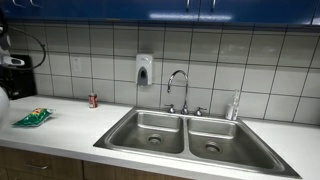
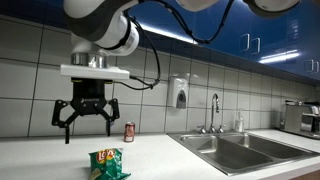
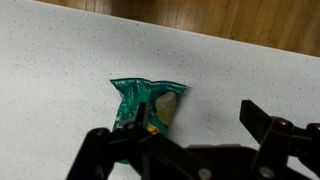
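Observation:
A shiny green packet (image 2: 107, 163) with an orange patch lies on the white counter, close to its left end in exterior view 1. Above it hangs my gripper (image 2: 86, 124), open, its two dark fingers pointing down with a clear gap between them and nothing held. Looking down in the wrist view, the packet (image 3: 148, 105) shows between the fingers, nearer the left one, and the gripper's body hides its lower part. A small red can (image 1: 93, 100) stands upright on the counter by the tiled wall; exterior view 2 shows the can (image 2: 129, 132) behind the packet.
A steel double sink (image 1: 190, 140) is set into the counter, with a tall faucet (image 1: 184, 88) behind it. A clear bottle (image 1: 233, 106) stands at the sink's back right. The soap dispenser (image 1: 144, 69) hangs on the wall. Bare counter (image 1: 75, 125) separates packet and sink.

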